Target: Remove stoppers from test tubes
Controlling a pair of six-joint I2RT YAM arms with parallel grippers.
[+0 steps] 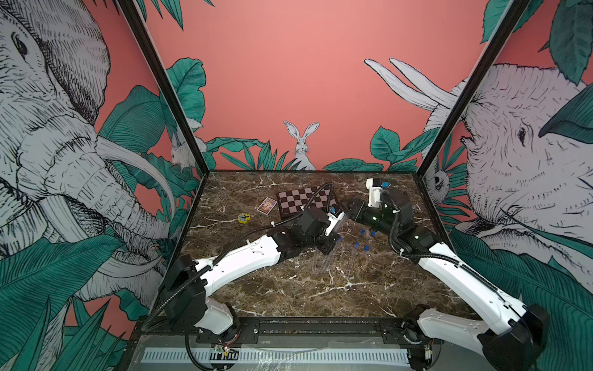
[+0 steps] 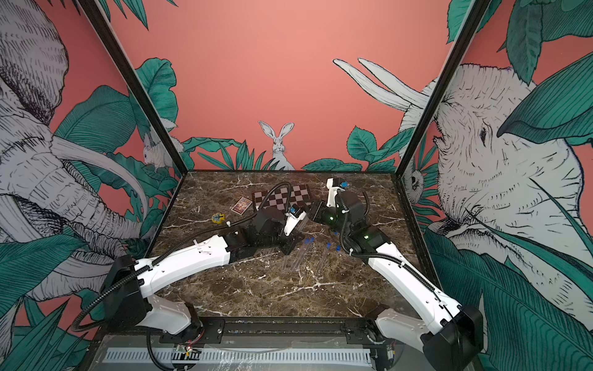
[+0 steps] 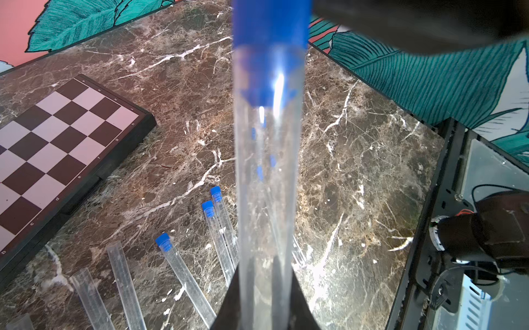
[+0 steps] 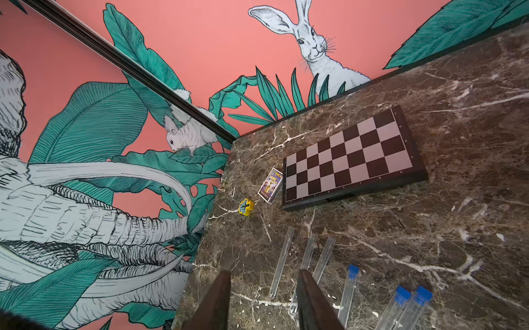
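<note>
My left gripper is shut on a clear test tube (image 3: pixel 267 192), with a blue stopper (image 3: pixel 270 22) at its top; a dark blurred part of the right arm is beside the stopper. My right gripper shows two fingertips apart, nothing seen between them, close to the held tube in the top views. On the marble table lie several tubes with blue stoppers (image 4: pixel 352 271) and several without (image 4: pixel 282 258). Loose blue stoppers (image 1: pixel 366 248) lie to their right.
A checkerboard (image 4: pixel 352 159) lies behind the tubes, with a card box (image 4: pixel 270 186) and a small yellow object (image 4: pixel 245 207) to its left. The front and back right of the table are largely clear.
</note>
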